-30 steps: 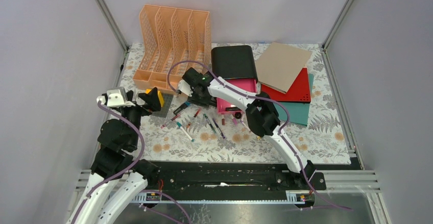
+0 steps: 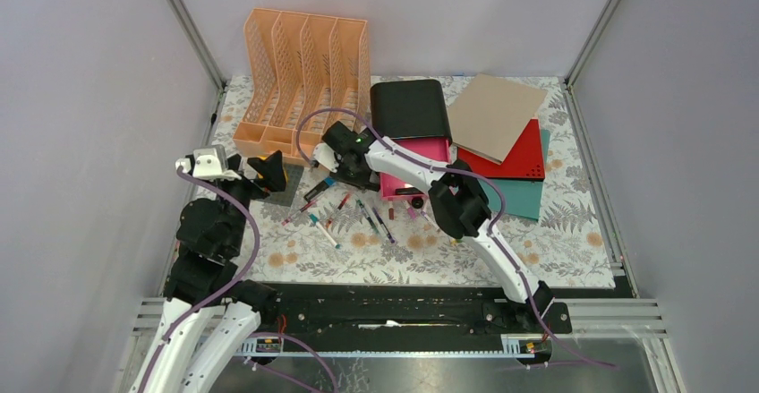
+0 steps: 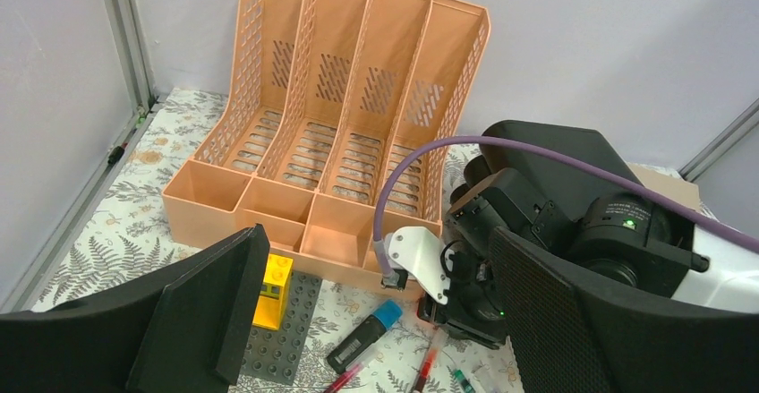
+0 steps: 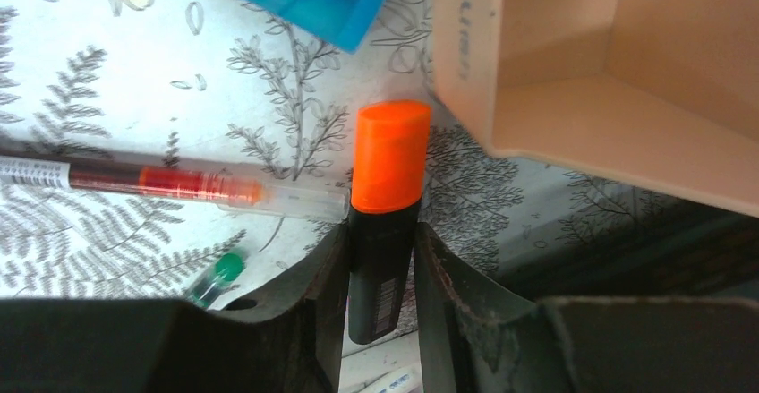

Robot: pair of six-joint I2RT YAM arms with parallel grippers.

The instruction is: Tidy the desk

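An orange-capped black marker [image 4: 388, 160] lies between the fingers of my right gripper, beside a corner of the peach organizer [image 4: 555, 115]; whether they grip it firmly is unclear. My left gripper stands open and empty over the front left of the desk, near a yellow block [image 3: 272, 290] on a grey studded plate [image 3: 286, 348]. A blue-capped marker [image 3: 362, 335], a red pen [image 4: 174, 181] and several other pens lie on the patterned mat. The organizer [image 2: 304, 71] has upright slots and front compartments.
A black box with a pink drawer [image 2: 413, 149] stands centre back, partly behind my right arm. Beige, red [image 2: 519, 160] and teal [image 2: 515, 200] folders lie stacked at the right. The front of the mat is fairly clear.
My left arm has shifted slightly right and up in the top view. The right arm shows very little movement.
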